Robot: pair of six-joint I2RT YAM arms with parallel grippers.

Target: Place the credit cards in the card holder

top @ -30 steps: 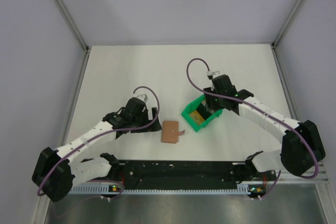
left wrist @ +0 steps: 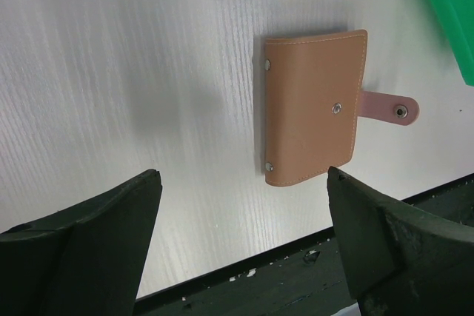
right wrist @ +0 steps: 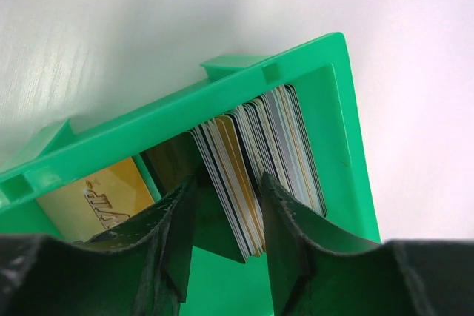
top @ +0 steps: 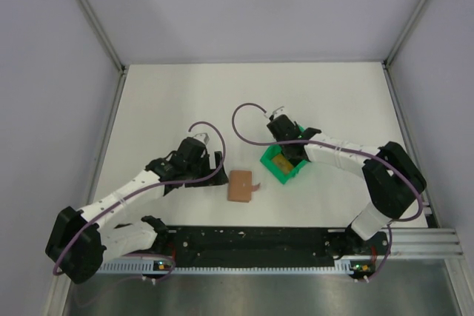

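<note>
The green tray [top: 274,164] at centre right holds a packed row of cards [right wrist: 285,146] seen edge-on, with a gold card [right wrist: 100,201] to their left. My right gripper is down in the tray, part open, its fingertips at the card stack; whether cards are between them is unclear. The tan card holder [left wrist: 311,109], with a snap strap [left wrist: 385,106], lies closed on the table left of the tray. My left gripper hovers open beside the holder, empty.
The white table [top: 192,94] is clear behind the holder and tray. A dark strip [top: 244,246] runs along the front edge.
My right gripper has moved left and toward the front, down over the tray onto the cards. The left arm and the holder have not moved.
</note>
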